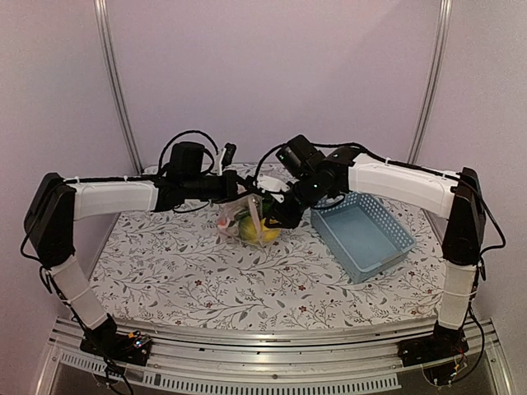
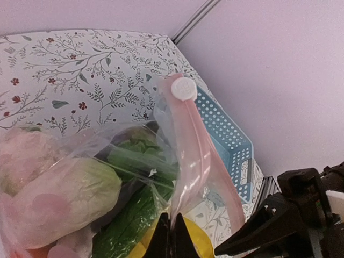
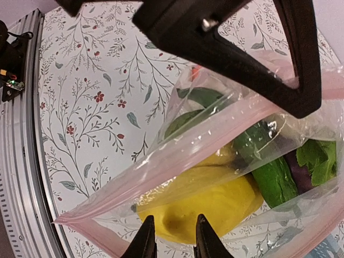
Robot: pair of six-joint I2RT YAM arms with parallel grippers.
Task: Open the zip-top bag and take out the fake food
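The clear zip bag with pink edges (image 1: 248,216) stands mid-table with its mouth spread open. My left gripper is shut on the bag's rim, and the thin film runs up from its fingertips. A white slider (image 2: 184,88) sits on the pink strip. Through the film show a pale green food piece (image 2: 80,196), a dark green cucumber-like piece (image 2: 126,226) and leafy greens (image 3: 318,161). My right gripper is part open at the bag's mouth, its fingers in front of a yellow food piece (image 3: 201,207), with nothing between them.
An empty light blue basket (image 1: 362,234) stands right of the bag, under the right arm. Both grippers are close together over the bag. The flowered table front (image 1: 239,288) is clear.
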